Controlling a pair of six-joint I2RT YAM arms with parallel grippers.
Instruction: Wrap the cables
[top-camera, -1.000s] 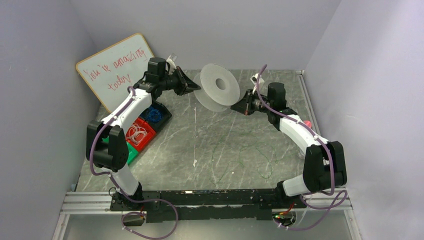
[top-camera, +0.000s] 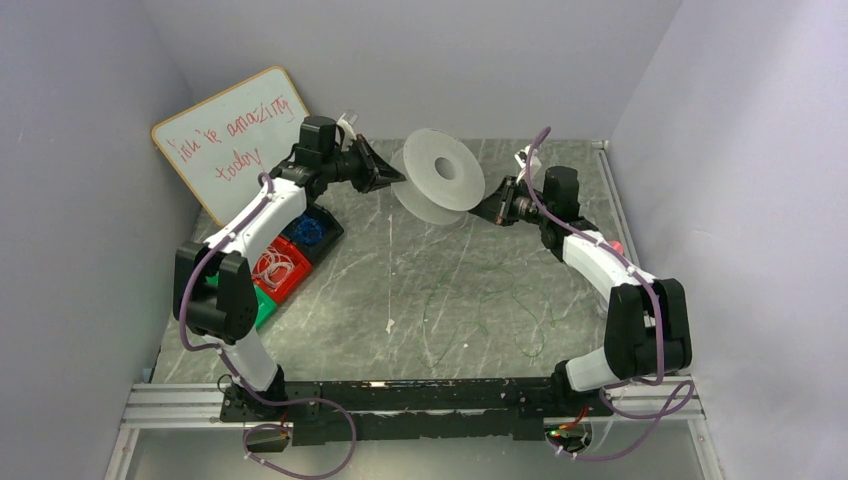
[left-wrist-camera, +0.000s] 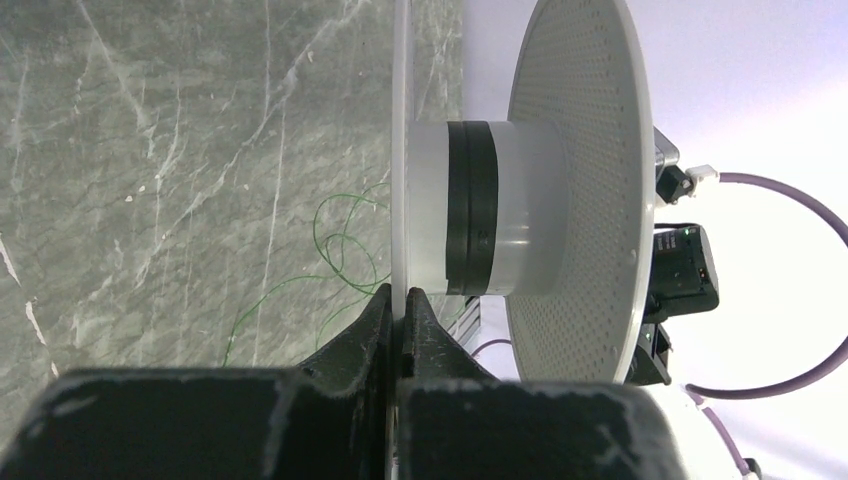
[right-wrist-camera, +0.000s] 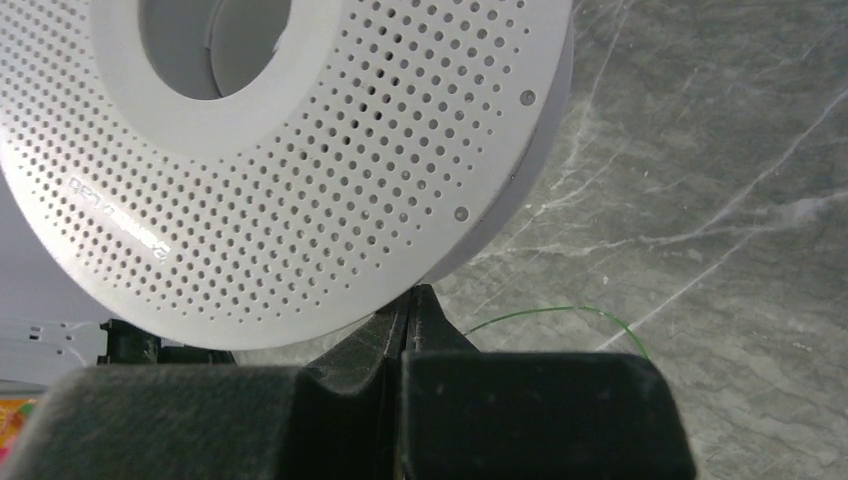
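A large white spool (top-camera: 463, 185) with a perforated flange is held tilted above the back of the table. At its left flange, my left gripper (top-camera: 400, 178) is shut on the thin edge, which runs between the fingers in the left wrist view. Black tape circles the spool's bare-looking hub (left-wrist-camera: 525, 200). Close under the right flange's rim is my right gripper, its fingers shut together. A thin green cable (right-wrist-camera: 540, 310) passes just behind its tips; whether they pinch it cannot be told. Loose loops of that cable lie on the marble table (top-camera: 350, 300).
On the left stand a red bin (top-camera: 283, 268) with white cable, a black bin (top-camera: 324, 240) with blue cable and a green bin (top-camera: 265, 308). A whiteboard (top-camera: 225, 120) leans behind them. The table's centre holds only loose cable.
My right gripper has shifted slightly right and its wrist has turned. The spool has moved a touch to the right, with my left gripper still on its flange.
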